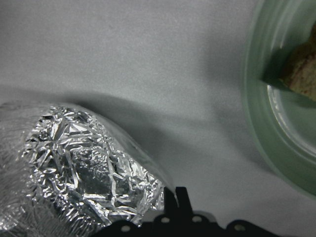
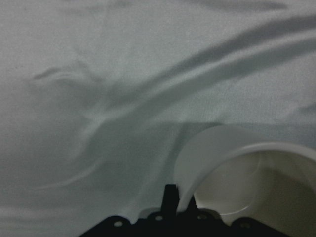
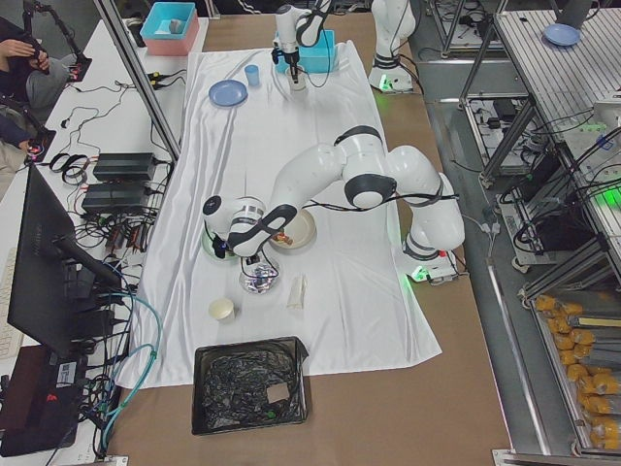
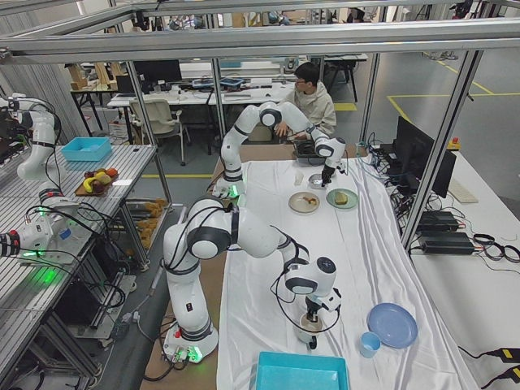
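My left gripper is at the rim of a clear bowl lined with crumpled foil point(image 1: 89, 168); the rim runs between its fingertips, and whether they are closed on it is unclear. A green plate point(image 1: 256, 118) with a piece of bread point(image 1: 301, 69) lies beside it. A beige plate point(image 4: 304, 203) with food is nearby. My right gripper is at the rim of a white cup point(image 2: 207, 148), the wall between its fingers, apparently shut on it, beside the teal bin.
A blue plate point(image 4: 392, 325) and blue cup point(image 4: 369, 344) sit near the teal bin point(image 4: 301, 374). A black tray point(image 3: 247, 417), a small cream cup point(image 3: 221, 309) and a clear packet point(image 3: 297, 291) are at the other end. The middle cloth is clear.
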